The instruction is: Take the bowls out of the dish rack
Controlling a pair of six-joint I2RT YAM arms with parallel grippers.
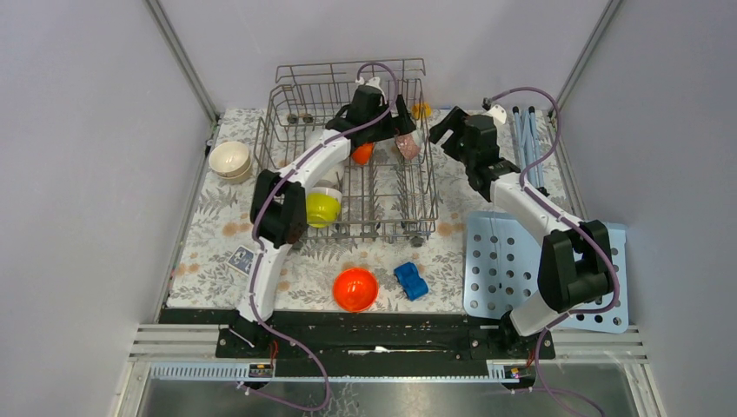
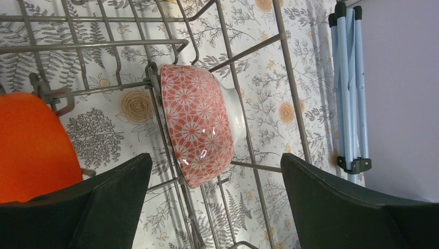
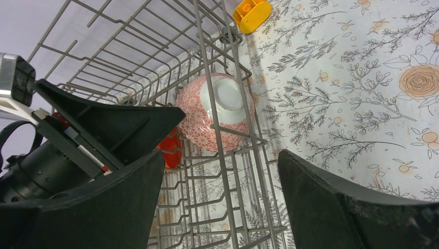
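Observation:
The dish rack stands at the back of the table. A pink bowl with white flowers rests tilted on its side against the rack's right wires. Above this bowl is my left gripper, open, its fingers apart on either side with nothing between them. My right gripper is also open and empty, just outside the rack's right side and facing the same bowl. Still in the rack are an orange bowl left of the pink one and a yellow-green bowl near the front.
Two cream bowls sit stacked left of the rack. In front lie an orange-red bowl and a blue block. A yellow block sits behind the rack's right side; a perforated tray and blue rods are at the right.

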